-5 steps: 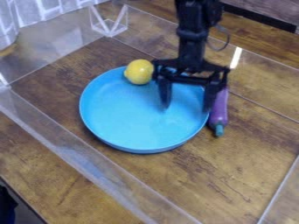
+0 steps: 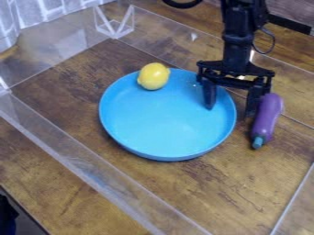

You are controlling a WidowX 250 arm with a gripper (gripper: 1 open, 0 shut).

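Observation:
My black gripper [image 2: 230, 88] hangs at the upper right, its two fingers spread open over the right rim of a blue plate [image 2: 162, 117]. A yellow round object, like a lemon [image 2: 152, 77], rests on the plate's back left. A purple oblong object with a teal tip, like an eggplant [image 2: 267, 117], lies just right of the plate, beside the right finger. Whether the fingers touch the plate or the purple object is unclear.
The wooden table [image 2: 185, 193] is bare at the front and at the left of the plate. Clear plastic edges run along the lower left and the top left.
The arm and gripper have moved right. The purple object appears further right, apart from the plate. The plate and yellow object have also shifted slightly right in view.

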